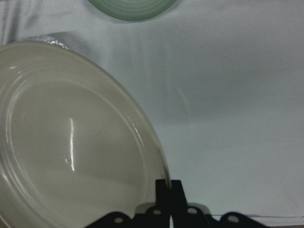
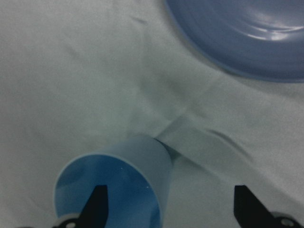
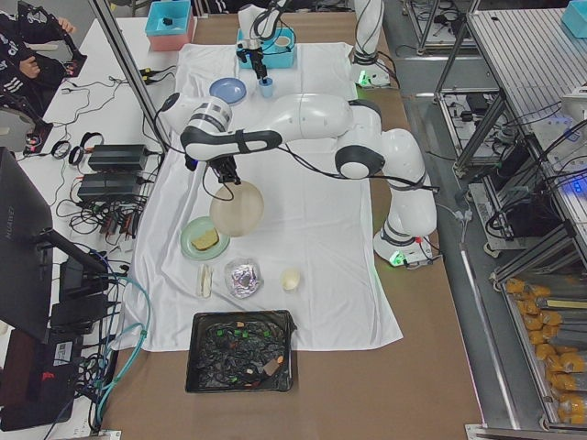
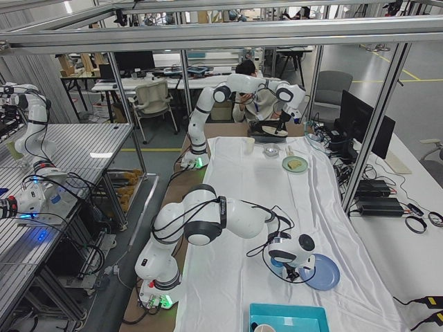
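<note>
My left gripper is shut on the rim of a cream plate [image 3: 237,211], held over the white cloth near the green plate [image 3: 200,240] with a yellow piece on it and a foil-covered item [image 3: 243,278]. My right gripper stands open at a light blue cup [image 2: 152,161], one finger over its opening in the right wrist view, with nothing visibly gripped. A blue plate [image 2: 237,38] lies beside that cup.
A black tray [image 3: 197,357] with small items is at one end of the table, a turquoise bin [image 4: 287,311] at the other. A cream cup [image 3: 290,279] and a pale strip [image 3: 204,281] lie near the foil. The cloth's middle is mostly clear.
</note>
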